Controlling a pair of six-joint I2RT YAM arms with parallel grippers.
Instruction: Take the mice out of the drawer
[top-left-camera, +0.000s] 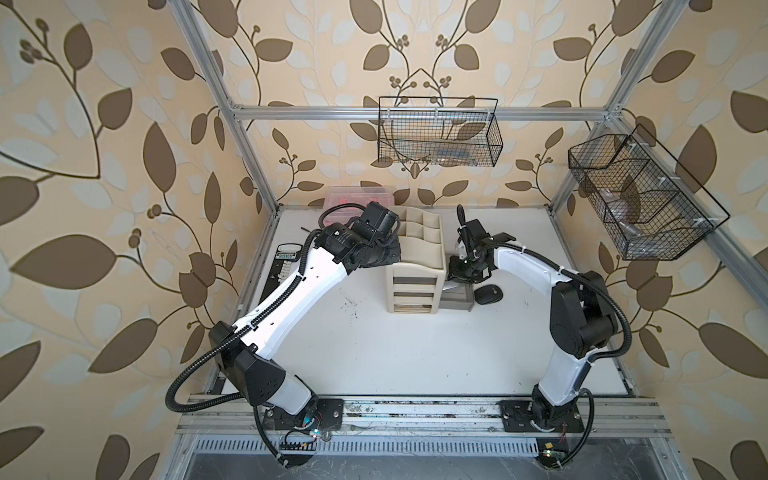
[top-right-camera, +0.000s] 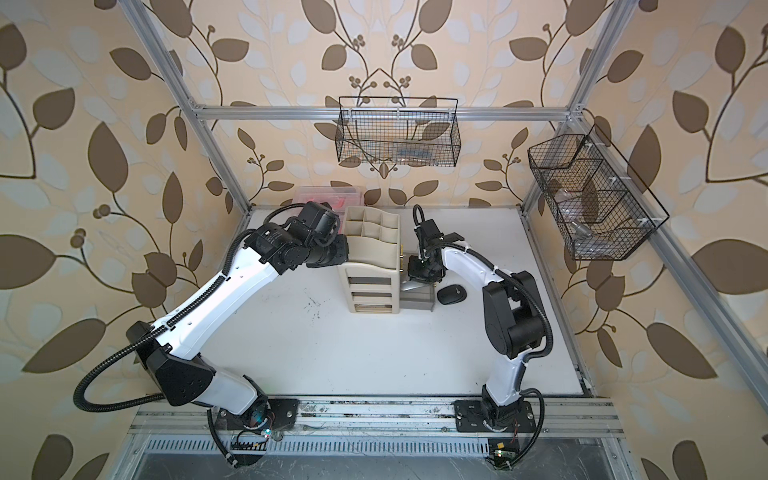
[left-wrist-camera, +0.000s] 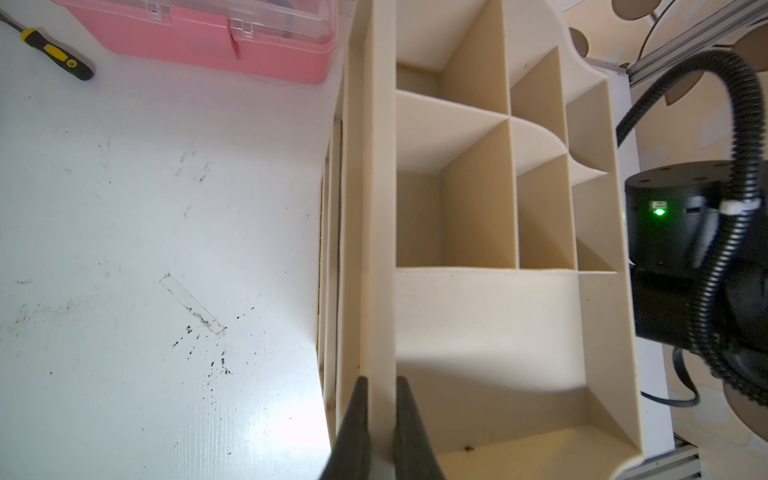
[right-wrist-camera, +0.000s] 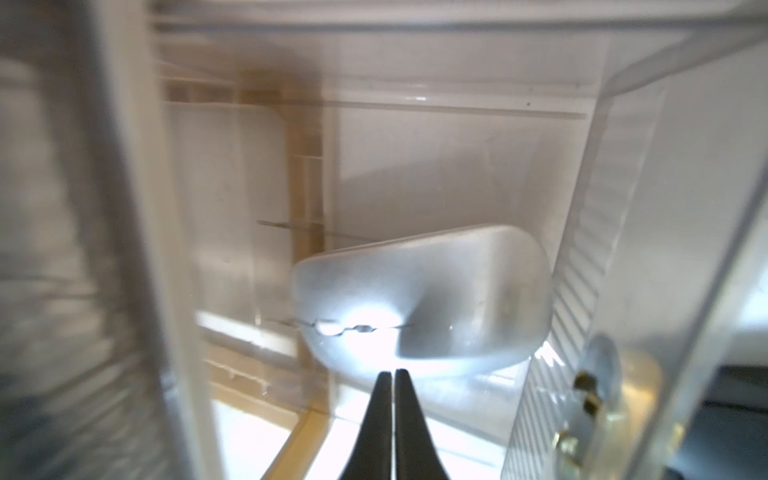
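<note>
A silver-white mouse (right-wrist-camera: 472, 296) lies slanted in the pulled-out drawer (top-right-camera: 418, 304) on the right side of the beige organizer (top-left-camera: 416, 254). A black mouse (top-left-camera: 488, 294) rests on the table to the right of this drawer. Over the drawer is my right gripper, its fingertips close together in front of the silver mouse's near edge; nothing shows between them, and whether a narrow gap is there is hard to tell. My left gripper is shut on the organizer's upright side wall (left-wrist-camera: 380, 240), one finger on each face.
Behind the organizer stands a pink box with a clear lid (left-wrist-camera: 280, 44). A screwdriver (left-wrist-camera: 56, 53) and a keyboard (top-left-camera: 281, 264) lie to the left. Wire baskets (top-left-camera: 438, 136) hang at the back and right. The table front is clear.
</note>
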